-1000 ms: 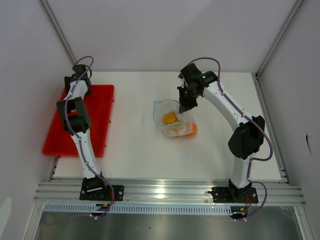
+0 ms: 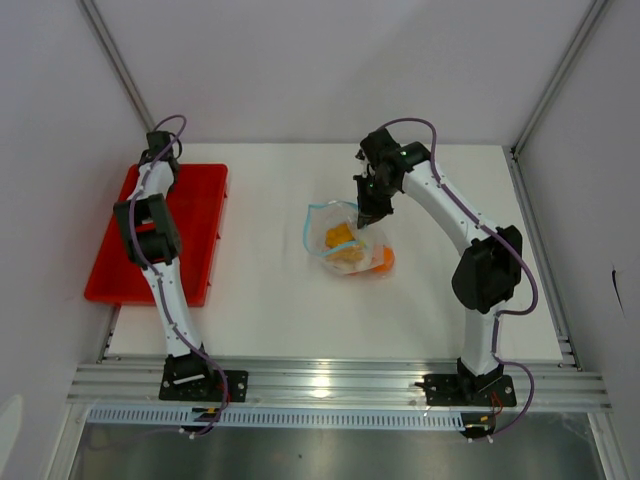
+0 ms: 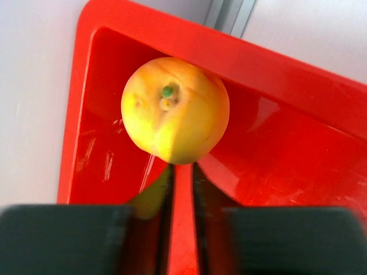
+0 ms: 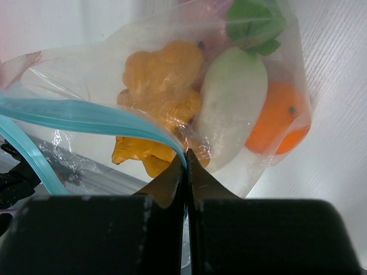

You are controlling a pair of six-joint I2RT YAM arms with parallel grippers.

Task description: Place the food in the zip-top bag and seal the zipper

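Note:
A yellow-orange fruit point(image 3: 178, 109) with a small green stem spot lies in the corner of the red tray point(image 3: 275, 71). My left gripper points at its near side; a narrow gap shows between the fingers, with only red tray behind it, and the fruit is beyond the tips. From above, that gripper point(image 2: 160, 150) is over the tray's far end. The clear zip top bag point(image 4: 74, 74) has a blue zip edge, pinched at one place by my right gripper, which is shut. Its mouth gapes. Inside lie orange-brown pieces point(image 4: 163, 74), a pale oblong food point(image 4: 232, 103) and an orange point(image 4: 275, 117).
Green leaves point(image 4: 255, 26) also show through the bag's plastic. The tray point(image 2: 190, 260) stands at the left of the white table point(image 2: 260, 320), close to the side wall. Between tray and bag the table is clear, as is its front.
The left gripper's fingers have drawn closer together over the tray's far end. The tray has slid slightly toward the back. The right gripper and bag stay nearly still; the right arm's elbow shifted slightly.

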